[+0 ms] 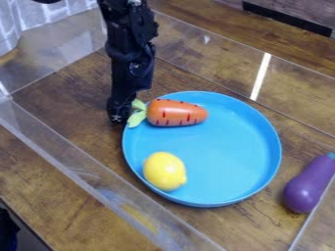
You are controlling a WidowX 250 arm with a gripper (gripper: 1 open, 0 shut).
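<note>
My black gripper [127, 108] reaches down from the top of the view to the left edge of a blue plate [236, 167], beside the green leaves of a toy carrot. The orange carrot [179, 112] lies at the upper part of the plate. A yellow lemon [165, 171] lies lower on the plate. The fingers are dark and small, and I see nothing clearly held between them.
A purple eggplant [308, 185] lies on the wooden table to the right of the plate. Clear plastic walls run along the left and bottom. The table behind the plate is clear.
</note>
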